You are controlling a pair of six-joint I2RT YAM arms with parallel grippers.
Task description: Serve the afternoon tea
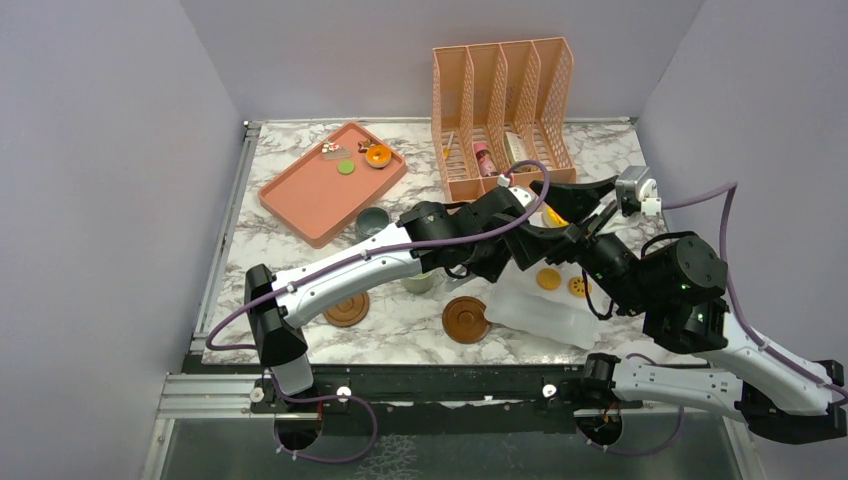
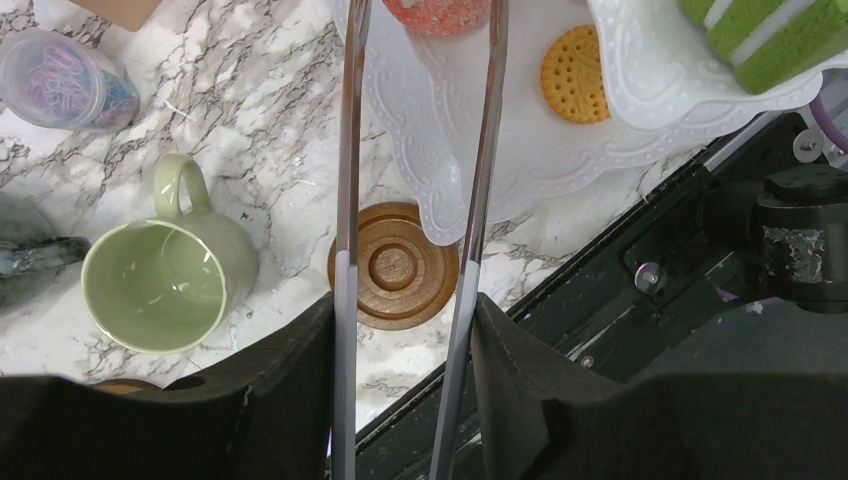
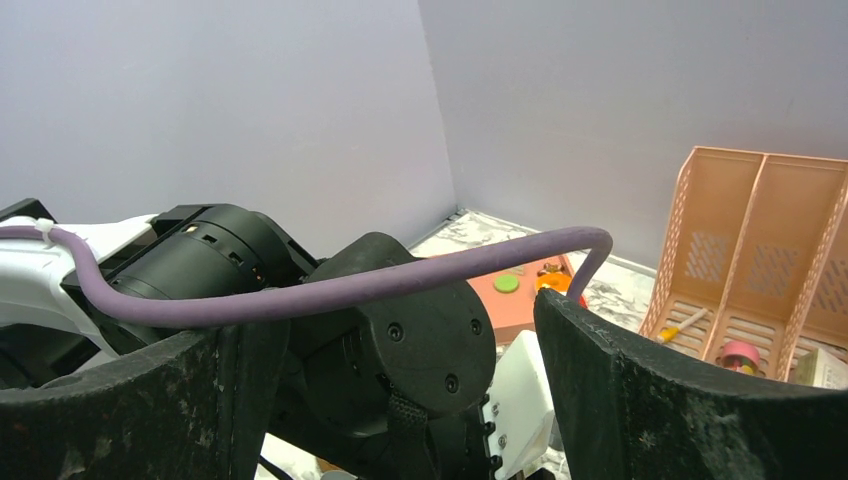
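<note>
In the left wrist view, the fingers of my left gripper press on both sides of long metal tongs [image 2: 349, 170]. The two tong arms stand apart, with their tips beyond the top edge. A pink sugared treat [image 2: 440, 15] shows between the arms over a white scalloped plate [image 2: 520, 170]; whether the tongs touch it I cannot tell. On that plate lies a round biscuit [image 2: 573, 75]; a smaller white dish [image 2: 640, 110] holds a green cake [image 2: 780, 40]. My right gripper is open, its fingers empty, close to the left arm's wrist.
A pale green mug [image 2: 165, 275], a brown coaster [image 2: 395, 268] and a small lidded jar [image 2: 65, 80] lie left of the plate. In the top view, a salmon tray [image 1: 310, 200] sits at the back left and a divided rack [image 1: 503, 100] at the back right. Bare marble separates them.
</note>
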